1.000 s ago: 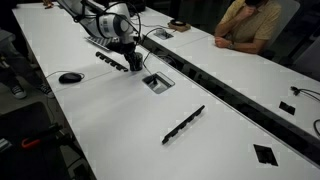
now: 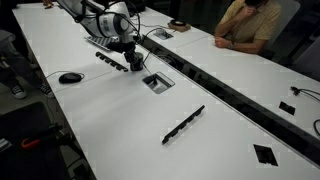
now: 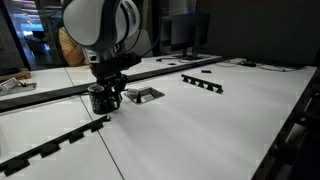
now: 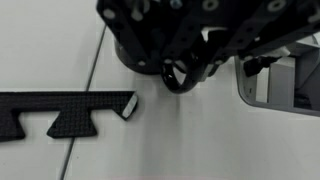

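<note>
A dark cup (image 3: 103,98) stands on the white table under my gripper. It shows in part behind the fingers in the wrist view, as a dark round body (image 4: 128,52). My gripper is down at the cup's side, shut, with a black looped part that looks like the cup's handle at its fingertips. The fingers hide most of that contact. From the exterior, the gripper (image 3: 118,86) and the cup touch or overlap, and the cup looks upright. It is not clear of the table.
A silver tray (image 2: 160,84) with a dark item in it lies close to the cup. One black toothed strip (image 4: 60,103) lies on the cup's other side; another strip (image 2: 183,124) is farther along. A black mouse-like object (image 2: 70,78) sits near the edge. Much of the table is bare.
</note>
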